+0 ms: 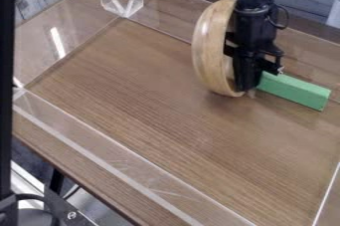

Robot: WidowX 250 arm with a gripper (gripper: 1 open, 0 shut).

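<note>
My black gripper reaches down at the back right, pressed close against a round wooden bowl that stands tilted up on its side. The gripper's fingertips are low by the bowl's right side and largely hidden by its own body; whether anything is between them cannot be seen. A green block lies on the wooden surface just right of the gripper, partly behind it.
The wooden tray floor is clear across the middle and front. Clear rims run along the left and back, with a small clear bracket at the back left. Dark hardware sits at the lower left edge.
</note>
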